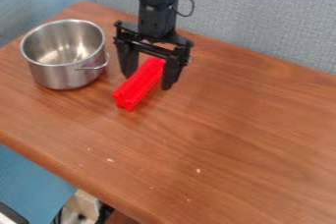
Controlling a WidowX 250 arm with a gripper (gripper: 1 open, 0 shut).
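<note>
A red elongated block (136,89) lies diagonally on the wooden table. My black gripper (149,66) hangs just over its far end, fingers spread open on either side of it; whether they touch it I cannot tell. A steel pot (62,68) with a side handle stands on the table to the left of the block.
The wooden tabletop (237,159) is clear to the right and front. A grey textured wall (262,17) runs along the back, and a blue surface (33,179) lies below the table's front left edge.
</note>
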